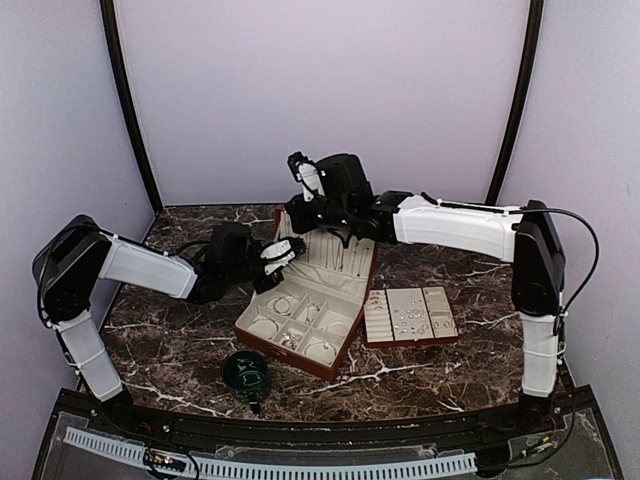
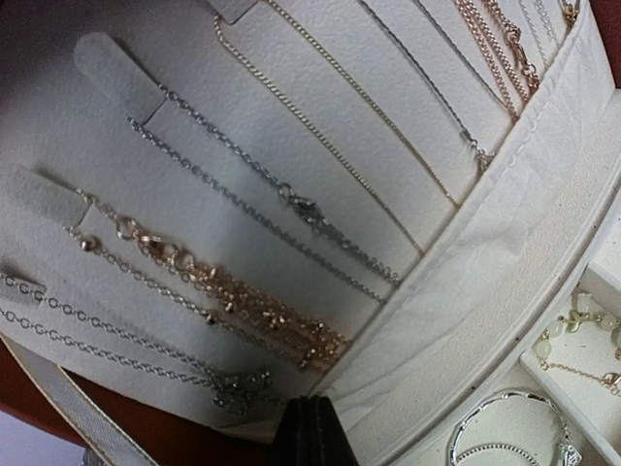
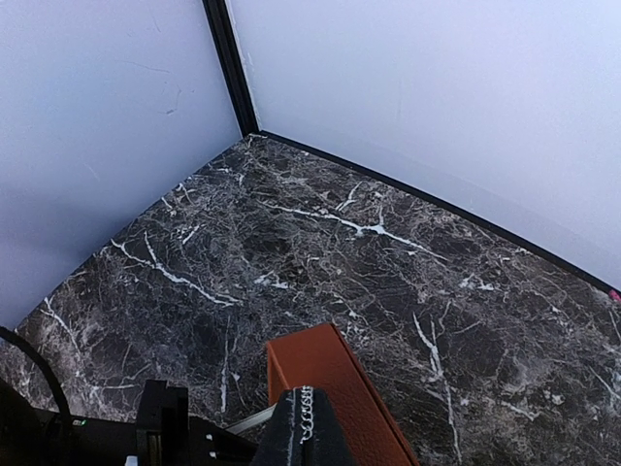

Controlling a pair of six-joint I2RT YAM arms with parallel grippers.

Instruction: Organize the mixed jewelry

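The jewelry box stands open, bracelets in its compartments and necklaces hanging in the lid above an elastic pocket. My left gripper is shut at the lid's lining, by the pocket's edge near a silver necklace end; I see nothing else between its fingers. My right gripper is shut at the top edge of the lid, a fine silver chain showing at its fingertips. Most of that chain is hidden.
A tray of small jewelry lies right of the box. A dark cup stands at the front left. Marble table is bare behind the box, walls beyond.
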